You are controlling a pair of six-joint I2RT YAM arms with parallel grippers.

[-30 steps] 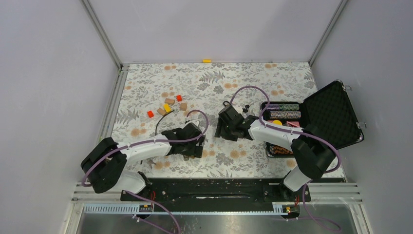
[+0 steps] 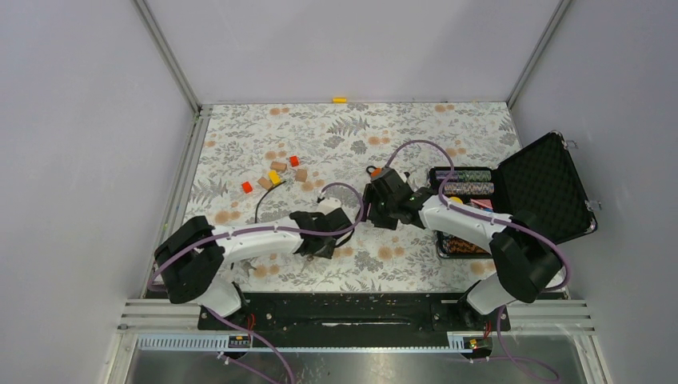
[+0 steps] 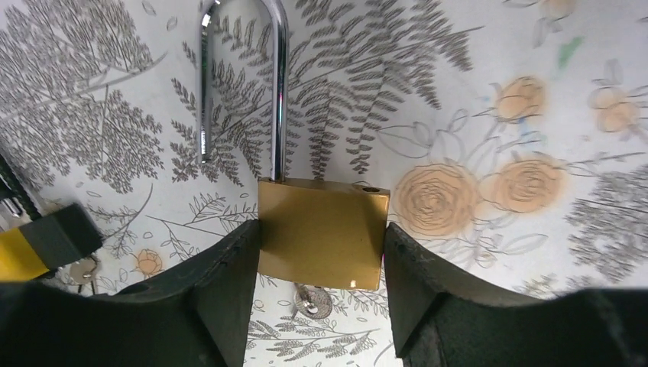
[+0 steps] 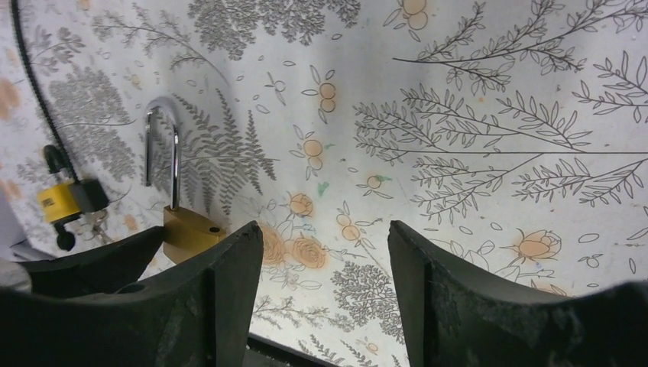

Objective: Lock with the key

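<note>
A brass padlock (image 3: 322,233) with a long steel shackle (image 3: 280,84) swung open is held between the fingers of my left gripper. A shadow beside the shackle in the right wrist view suggests that the lock (image 4: 187,235) is raised off the table. Just past the body's lower edge a small silver key (image 3: 313,303) shows; whether it touches the lock I cannot tell. My right gripper is open and empty, over bare table to the right of the padlock. In the top view the arms hide the lock.
A yellow-and-black lock (image 3: 34,248) on a black cable lies to the left, with another small key (image 3: 82,270) beside it. Toward the back left are several coloured blocks (image 2: 275,177). An open black case (image 2: 552,192) stands on the right. The far table is mostly clear.
Both arms have shifted right over the last second, the left gripper by a little more than its own finger width. The blocks and the case have stayed put.
</note>
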